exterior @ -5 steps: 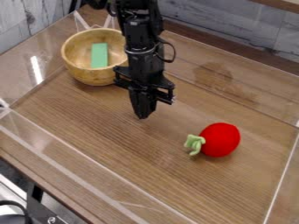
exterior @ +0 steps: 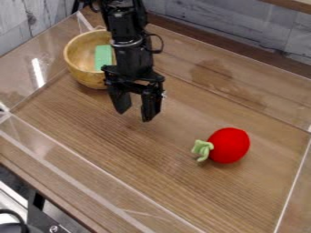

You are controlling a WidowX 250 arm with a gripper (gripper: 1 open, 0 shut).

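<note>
My black gripper (exterior: pixel 134 107) hangs over the middle-left of the wooden table, its fingers apart and nothing visible between them. Behind it at the upper left sits a tan bowl (exterior: pixel 83 68) with a green block (exterior: pixel 105 56) in it, partly hidden by the arm. A red round object with a green leafy top (exterior: pixel 228 146) lies on the right side of the table.
The wooden table (exterior: pixel 134 182) is clear across the front and the back right. A raised wooden edge (exterior: pixel 279 9) runs along the back right, and a dark cable-like part (exterior: pixel 13 218) shows at the bottom left corner.
My gripper has shifted slightly left, and its fingers now show lower and more spread out in the view. The bowl and red object have not moved.
</note>
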